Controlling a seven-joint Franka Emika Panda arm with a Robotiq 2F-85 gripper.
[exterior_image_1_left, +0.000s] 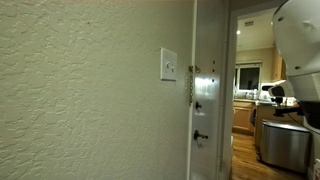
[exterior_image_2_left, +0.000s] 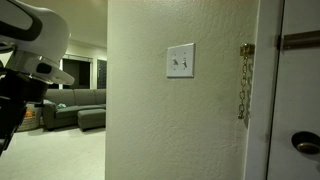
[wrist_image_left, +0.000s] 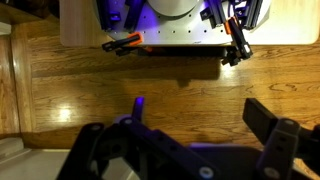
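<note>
A white light switch plate (exterior_image_2_left: 181, 61) with two toggles is fixed to the textured wall (exterior_image_2_left: 140, 120) in exterior view 2. The same switch plate (exterior_image_1_left: 168, 64) appears at an angle in exterior view 1. In the wrist view my gripper is open, its two dark fingers (wrist_image_left: 255, 118) spread wide over a wooden floor, with nothing between them. The white arm (exterior_image_2_left: 38, 32) enters at the left of exterior view 2, apart from the switch; its fingertips are not clear there.
A white door (exterior_image_1_left: 207, 100) with a dark handle (exterior_image_1_left: 200, 135) stands beside the wall, with a door chain (exterior_image_2_left: 244, 90) hanging near it. Behind are a steel bin (exterior_image_1_left: 285, 146) and a grey sofa (exterior_image_2_left: 72, 108). Bare floor (wrist_image_left: 180, 95) lies beneath the gripper.
</note>
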